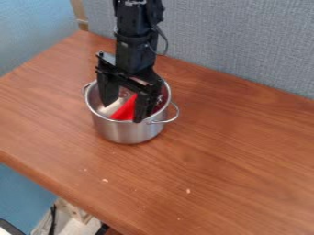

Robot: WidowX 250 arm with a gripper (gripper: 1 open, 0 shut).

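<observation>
A steel pot (128,130) with wire handles stands on the wooden table. My black gripper (125,97) is lowered into it from above, its fingers open over the pot's inside. A red object (123,113) lies in the pot beneath the gripper, beside something pale; both are partly hidden by the gripper.
The wooden table (233,156) is clear to the right and front of the pot. A grey padded wall stands behind it. The table's edge runs along the lower left, with a blue surface and some cables beyond.
</observation>
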